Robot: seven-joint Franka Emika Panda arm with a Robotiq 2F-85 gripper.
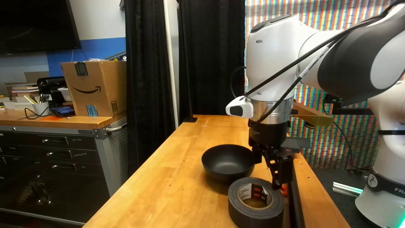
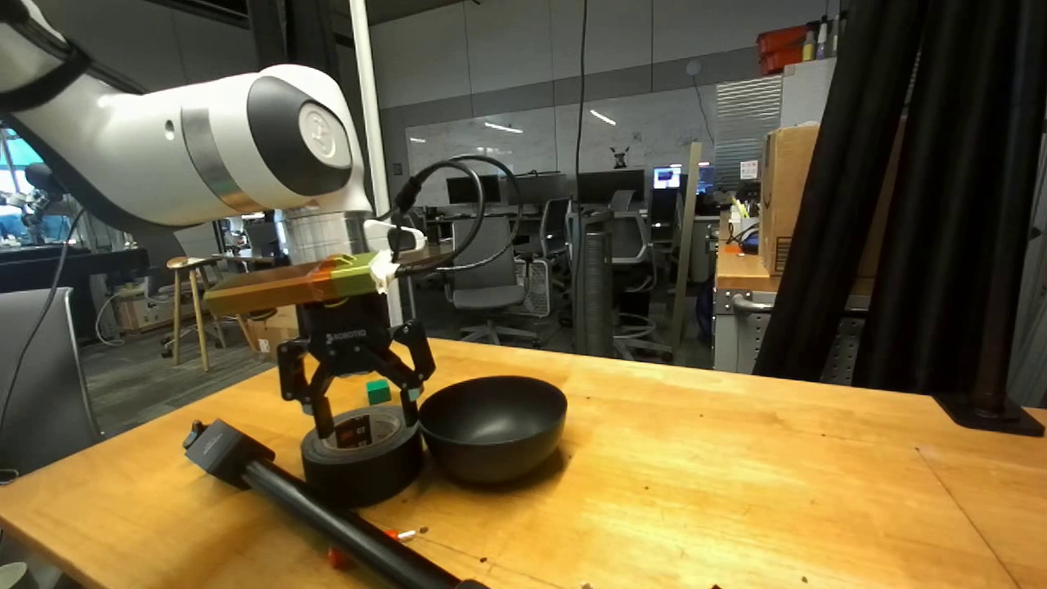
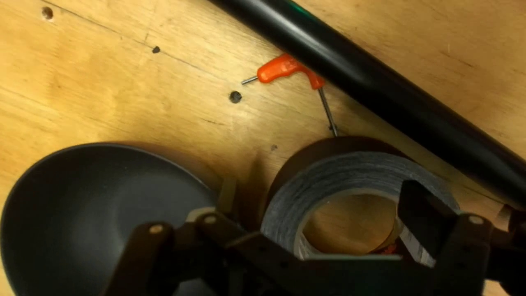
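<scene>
A wide roll of dark tape (image 1: 256,212) lies flat on the table, its cardboard core facing up. Beside it stands a black bowl (image 2: 493,429), empty as far as its inside shows. My gripper (image 2: 366,412) points down at the tape roll with its fingers open and nothing held. In the wrist view one fingertip (image 3: 227,195) shows between the bowl and the roll (image 3: 315,182), while the other fingertip (image 3: 416,200) overlaps the roll's right-hand ring. How far the fingertips are above or inside the roll, I cannot tell.
A black bar (image 3: 379,84) crosses the table close to the roll, with an orange-handled hex tool (image 3: 281,68) partly beneath it. A small green block (image 2: 378,392) sits behind the roll. Bare tabletop (image 2: 736,471) extends beyond the bowl.
</scene>
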